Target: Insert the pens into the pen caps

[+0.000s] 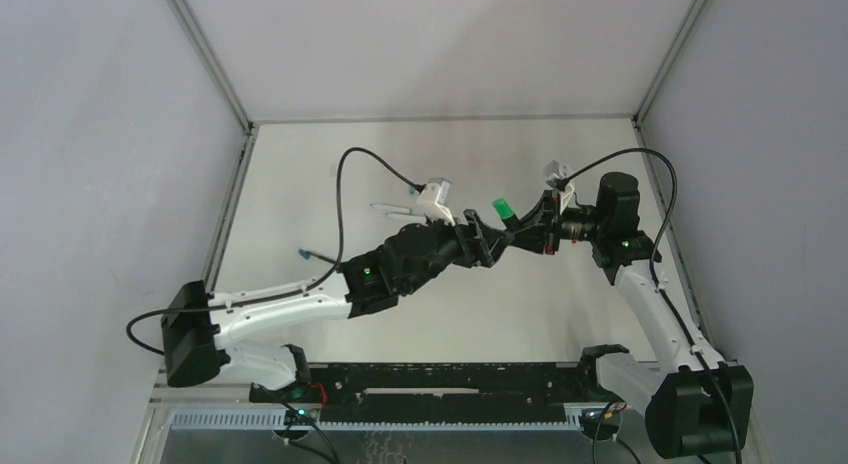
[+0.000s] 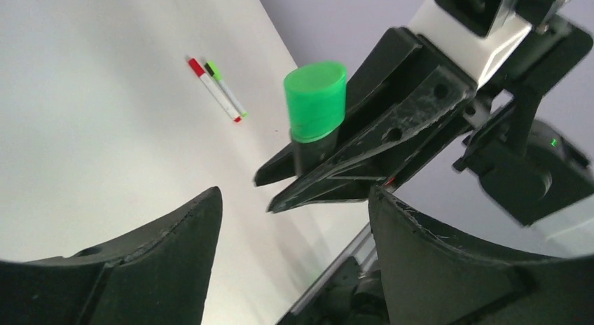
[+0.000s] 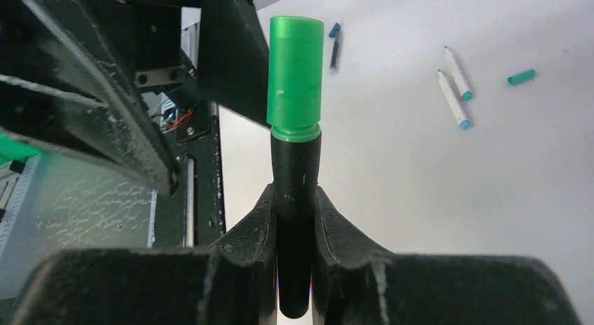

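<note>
My right gripper is shut on a black marker. A bright green cap sits on the marker's upper end, with a narrow paler green ring just below its rim. My left gripper stands open with nothing between its fingers, back from the capped end. On the table lie two white pens, one teal-ended and one blue-ended, apart from a loose teal cap. A dark pen lies end to end with a blue cap; whether they are joined I cannot tell.
A red-capped marker and a green-capped one lie side by side on the table in the left wrist view. Both arms meet above the table's middle, close together. The table's front area is bare.
</note>
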